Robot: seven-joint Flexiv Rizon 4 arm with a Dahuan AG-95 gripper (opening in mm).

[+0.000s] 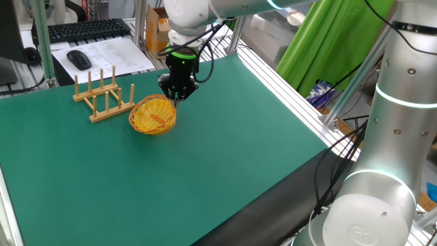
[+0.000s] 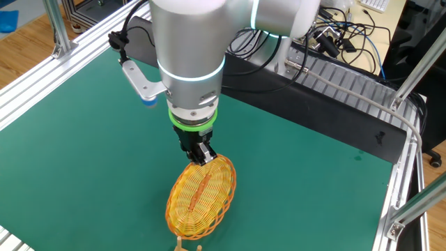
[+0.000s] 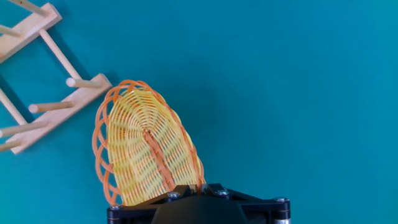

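Observation:
A yellow woven basket (image 1: 153, 115) with an orange braided rim sits close to the wooden peg rack (image 1: 104, 101). At the basket's edge is my gripper (image 1: 176, 102), its fingers closed together on the rim. The wrist view has the basket (image 3: 146, 143) reaching up and left from the gripper, its open side facing the camera and nothing visible inside. From the other side, the gripper (image 2: 208, 160) meets the basket (image 2: 202, 197) at its upper end. Whether the basket touches the mat, I cannot tell.
The rack (image 3: 59, 112) stands just left of the basket, pegs upright. The green mat (image 1: 205, 164) is otherwise clear, with wide free room on the right and in front. Beyond its far edge lie a mouse (image 1: 79, 60) and a keyboard (image 1: 85, 30).

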